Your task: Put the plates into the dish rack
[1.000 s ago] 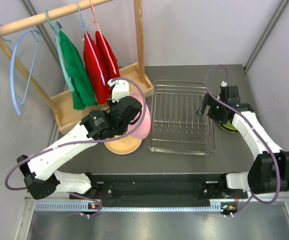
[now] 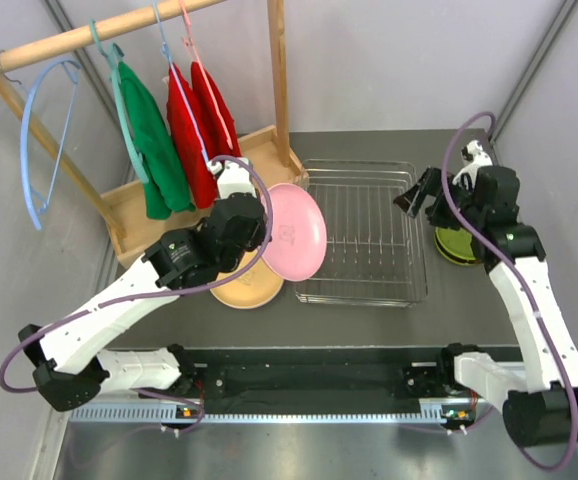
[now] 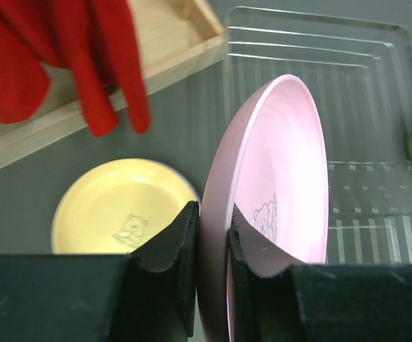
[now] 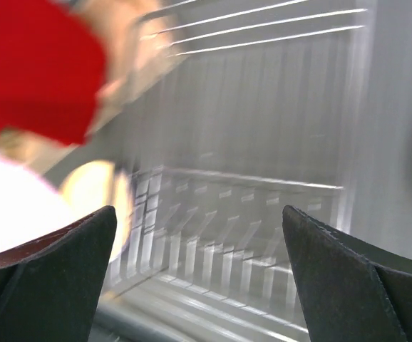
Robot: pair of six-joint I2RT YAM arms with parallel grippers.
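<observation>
Pinched at its rim by my left gripper, a pink plate (image 2: 297,232) is held up beside the left edge of the wire dish rack (image 2: 361,298). In the left wrist view the pink plate (image 3: 281,171) stands steeply tilted, with a small drawing on its face. Below the left arm a yellow plate (image 2: 249,288) lies flat on the table. My right gripper is open and empty, over the rack's right side. Green plates (image 2: 456,246) lie right of the rack, partly hidden under the right arm. No plate stands in the rack.
A wooden clothes stand (image 2: 129,215) with hanging red clothes (image 2: 195,125) and a green garment (image 2: 141,145) rises at the back left, close to the left arm. Bare grey table (image 2: 269,328) runs along the front.
The left gripper has turned, so the pink plate shows more of its face and reaches further right to the rack's edge. The right arm has shifted right and its elbow has swung outward.
</observation>
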